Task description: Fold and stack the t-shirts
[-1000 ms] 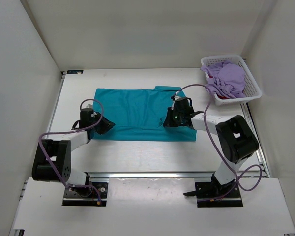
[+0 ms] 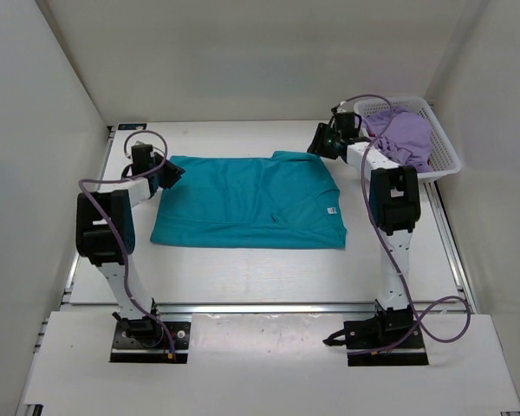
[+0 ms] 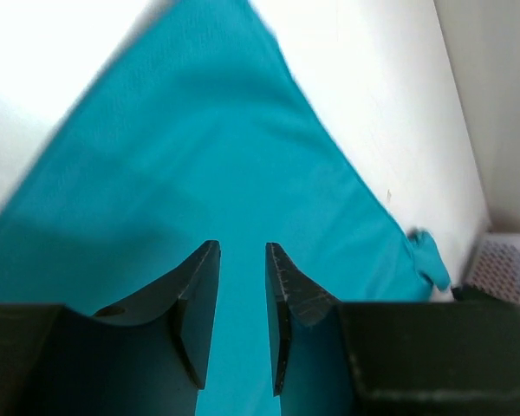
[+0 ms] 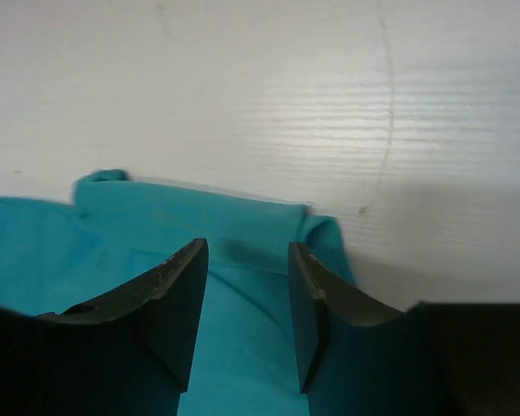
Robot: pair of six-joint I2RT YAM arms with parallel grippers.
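A teal t-shirt [image 2: 243, 208] lies spread flat on the white table, its top right corner rumpled with a small fold. My left gripper is over the shirt's upper left part [image 2: 204, 173], part open with a narrow gap and nothing visible between its fingers. My right gripper stands open above the rumpled top right corner [image 4: 191, 217]; no cloth is seen held.
A white basket [image 2: 446, 152] holding purple cloth [image 2: 403, 139] stands at the back right, close beside my right arm. The table [image 2: 234, 273] is otherwise clear in front of the shirt and along its back edge.
Both arms have moved toward the back of the table, the left along the shirt's left side to its upper left, the right up to the top right corner. The shirt looks unchanged.
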